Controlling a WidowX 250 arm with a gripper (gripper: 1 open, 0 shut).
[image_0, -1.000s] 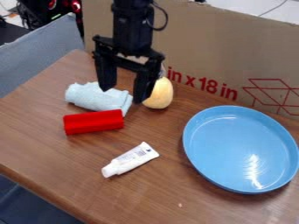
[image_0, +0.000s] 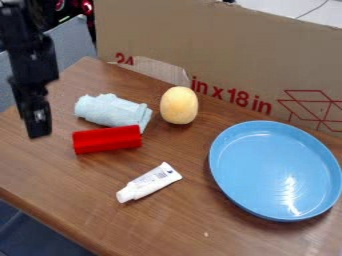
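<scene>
My black gripper (image_0: 30, 125) hangs at the left edge of the view, above the table's left part, blurred and cut off by the frame, apart from the objects. It looks open, and I see nothing between its fingers. To its right lie a folded pale blue cloth (image_0: 112, 110), a red rectangular block (image_0: 106, 140) and a white tube (image_0: 148, 183). A pale yellow egg-shaped object (image_0: 179, 105) rests behind them, and a blue plate (image_0: 274, 170) sits at the right.
A cardboard box (image_0: 227, 50) stands along the back of the wooden table (image_0: 174, 230). The table's left edge drops to a dark floor. Bare wood shows at the front.
My gripper has moved left, away from over the cloth and the egg-shaped object, to the view's left edge. The objects on the table look unmoved.
</scene>
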